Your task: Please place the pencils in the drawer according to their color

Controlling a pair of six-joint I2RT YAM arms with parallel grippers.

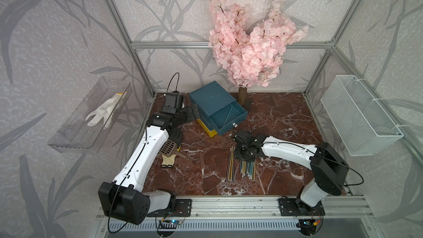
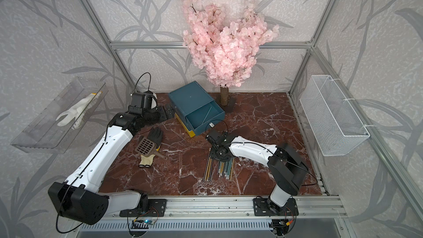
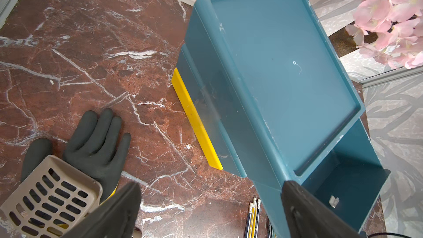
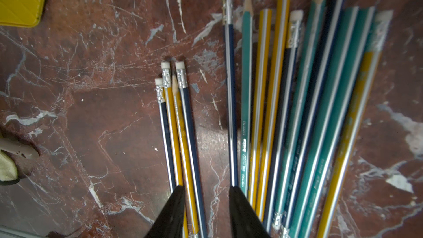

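Two groups of pencils lie on the table. In the right wrist view, the smaller left group holds yellow pencils [image 4: 186, 163] and dark blue ones; the larger right group mixes teal pencils [image 4: 301, 101], yellow and dark blue. My right gripper is over them, its fingers part open with nothing held between; a lone dark blue pencil [image 4: 230, 97] at the right group's edge runs close to its right finger. The blue drawer box [image 1: 213, 98] has its upper drawer [image 1: 235, 112] pulled out. Beside the box, my left gripper stands open and empty.
A dark glove [image 3: 99, 143] and a beige slotted tool [image 3: 52, 196] lie left of the box. Pink blossoms [image 1: 260, 44] stand behind it. Bare table [image 1: 282, 105] spreads to the right.
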